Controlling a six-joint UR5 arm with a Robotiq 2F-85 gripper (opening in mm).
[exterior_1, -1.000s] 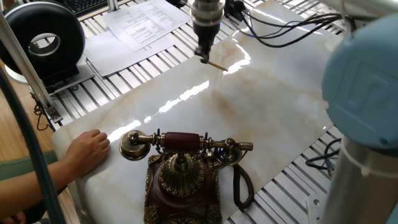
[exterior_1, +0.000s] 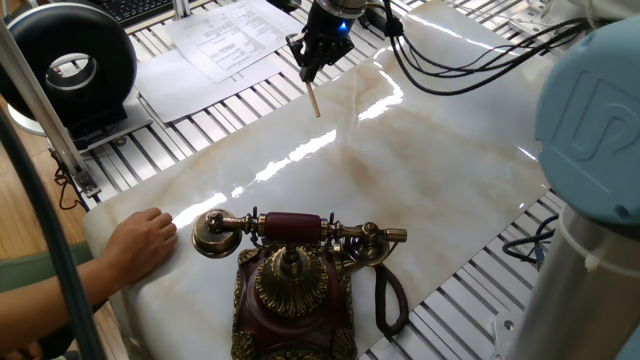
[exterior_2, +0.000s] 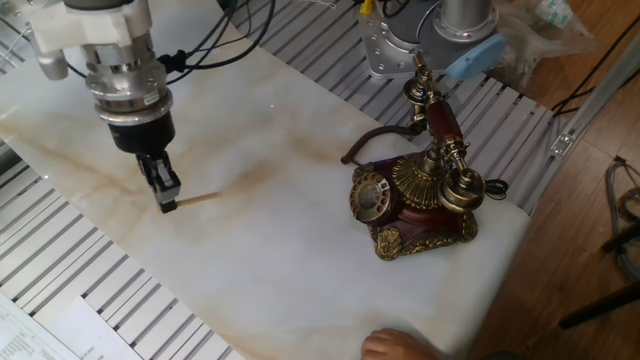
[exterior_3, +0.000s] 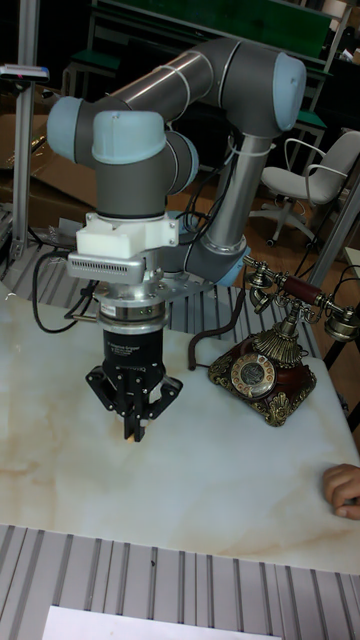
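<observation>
A vintage telephone (exterior_1: 293, 285), dark red with brass ornament, stands on the marbled tabletop, its handset (exterior_1: 293, 227) resting on the cradle. Its round dial (exterior_2: 373, 198) shows in exterior view 2. Well apart from the phone, my gripper (exterior_1: 307, 78) is above the far part of the table, pointing down. A thin wooden stick (exterior_1: 313, 100) juts out from its fingertips, and the fingers are shut on it. In exterior view 2 the stick (exterior_2: 198, 200) points toward the phone's side; in exterior view 3 only its tip shows under the gripper (exterior_3: 132, 435).
A person's hand (exterior_1: 143, 240) rests on the table edge near the phone. Paper sheets (exterior_1: 205, 75) and a black ring-shaped device (exterior_1: 68, 65) lie beyond the tabletop. Black cables (exterior_1: 470, 65) hang beside the arm. Between gripper and phone the tabletop is clear.
The gripper has turned about its axis and shifted slightly left and up in exterior view 1. The stick swung from pointing right to pointing mostly down. Phone and hand have not moved.
</observation>
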